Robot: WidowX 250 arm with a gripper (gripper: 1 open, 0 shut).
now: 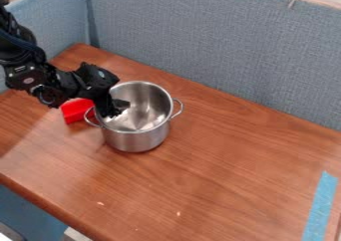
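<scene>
A steel pot point(140, 135) with two side handles stands on the wooden table. The black arm reaches in from the left, and its gripper point(110, 104) dips over the pot's left rim into its upper left part. Whether the fingers are open or closed, or hold anything, cannot be made out. A red object point(75, 110) lies just left of the pot, partly hidden behind the arm.
Padded blue-grey walls point(213, 56) bound the table at the back and left. The table's middle and right point(240, 175) are bare, apart from a strip of blue tape point(318, 207) near the right edge.
</scene>
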